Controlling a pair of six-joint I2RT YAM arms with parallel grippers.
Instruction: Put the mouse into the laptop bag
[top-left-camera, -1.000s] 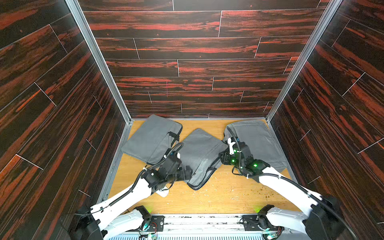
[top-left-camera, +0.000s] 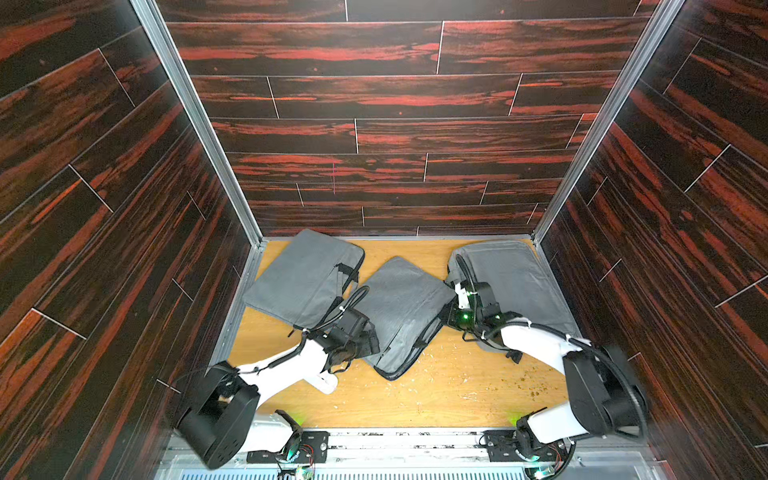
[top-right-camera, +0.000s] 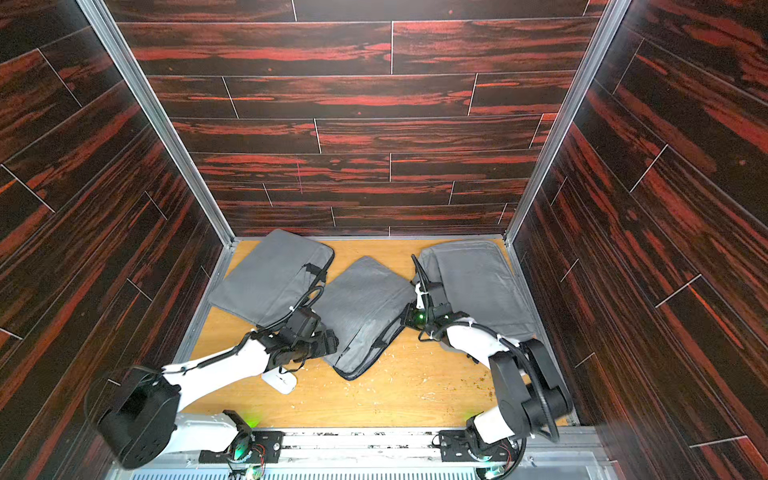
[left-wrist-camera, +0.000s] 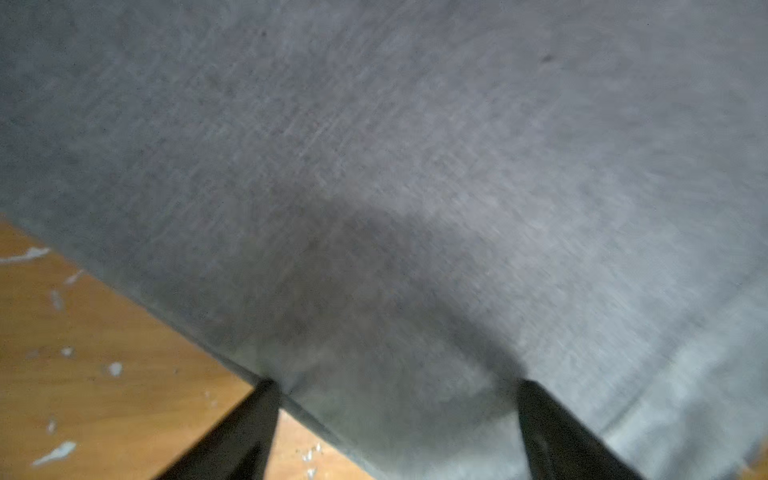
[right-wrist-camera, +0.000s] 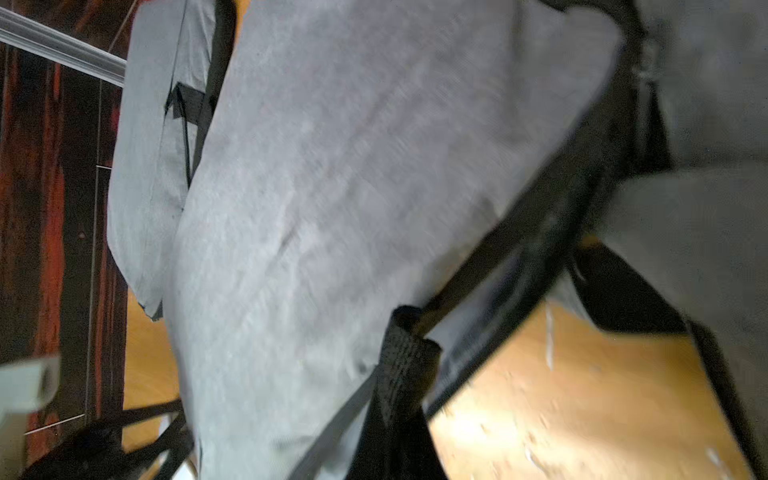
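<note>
The grey laptop bag (top-left-camera: 400, 300) lies in the middle of the table, its black-trimmed opening edge (right-wrist-camera: 532, 240) facing front right. At that edge my right gripper (top-left-camera: 449, 317) is shut on the bag's dark trim; its fingers (right-wrist-camera: 396, 400) come together at the bottom of the right wrist view. My left gripper stands open above the bag's left front corner, fingers (left-wrist-camera: 252, 424) apart with grey cloth below, and contact cannot be judged. The white mouse (top-right-camera: 280, 380) rests on the table beside the left arm, partly covered by it in the top left view.
Another grey bag (top-left-camera: 300, 276) lies back left, and a third (top-left-camera: 512, 280) back right, partly under the right arm. The front middle of the wooden table (top-left-camera: 424, 400) is clear. Walls enclose the sides and back.
Both forearms have shifted and folded, the right elbow drawing inward and up. The left gripper has moved down and slightly back toward the bag's corner. More of the mouse shows. The bag's right edge looks slightly changed.
</note>
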